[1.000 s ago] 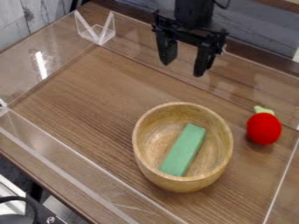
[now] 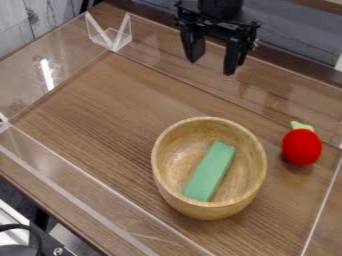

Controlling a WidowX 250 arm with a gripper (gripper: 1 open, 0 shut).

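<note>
My gripper [image 2: 214, 56] hangs at the top middle, dark, its two fingers apart and open, nothing visible between them. Below it a round tan bowl [image 2: 171, 152] holds a green rectangular block [image 2: 210, 171]. A red object [image 2: 302, 148] with a light green piece at its top lies on the wooden table to the right of the bowl.
The wooden table [image 2: 80, 110] is clear on the left and in the middle between my gripper and the bowl. A white wire-like stand [image 2: 115, 30] is at the back left, near the table edge. A black cable lies at the bottom left.
My gripper has moved slightly upward in the view, away from the bowl. The bowl, block and red object have not moved.
</note>
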